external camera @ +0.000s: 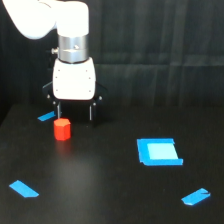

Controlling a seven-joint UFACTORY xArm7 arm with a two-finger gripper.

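A small red block (62,129) stands on the black table at the left. My gripper (75,113) hangs just above and slightly to the right of it in the picture, pointing down. The dark fingers are spread apart with nothing visible between them, so it is open. The left finger ends close above the block in the image; how far apart they are in depth I cannot tell.
A pale square outlined in blue tape (161,151) lies right of centre. Blue tape strips mark the table at front left (23,188), front right (196,197) and behind the block (46,116). The table's middle is clear.
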